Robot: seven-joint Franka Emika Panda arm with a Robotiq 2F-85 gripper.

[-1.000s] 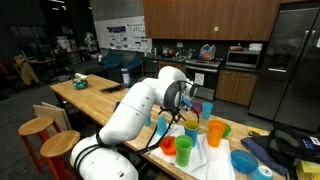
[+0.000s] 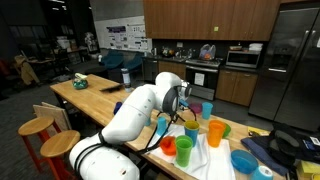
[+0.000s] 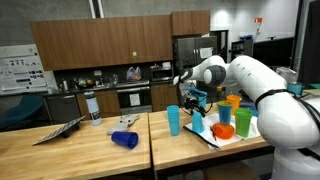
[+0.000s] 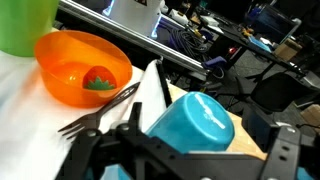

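Note:
My gripper stands open over a light blue cup [image 4: 190, 125], whose closed-looking pale top sits between the dark fingers; contact cannot be told. In the second exterior view the gripper hangs above a blue cup [image 3: 197, 123] on the table, with another blue cup [image 3: 173, 120] to its left. The first exterior view has a blue cup [image 2: 161, 127] near the arm's end, where the fingers are too small to read. Left of the cup in the wrist view are an orange bowl [image 4: 75, 62] holding a red-and-green item and a dark fork [image 4: 100, 112] on white cloth.
Yellow [image 2: 191, 129], orange [image 2: 215, 132] and green [image 2: 183, 151] cups crowd the near table, with a blue bowl [image 2: 244, 161] at right. A blue-purple container [image 3: 125, 139] lies left of the cups. The table's left side [image 3: 50, 145] is mostly clear.
Over the last second the arm has shifted slightly in the first exterior view. The cups and bowls look unmoved.

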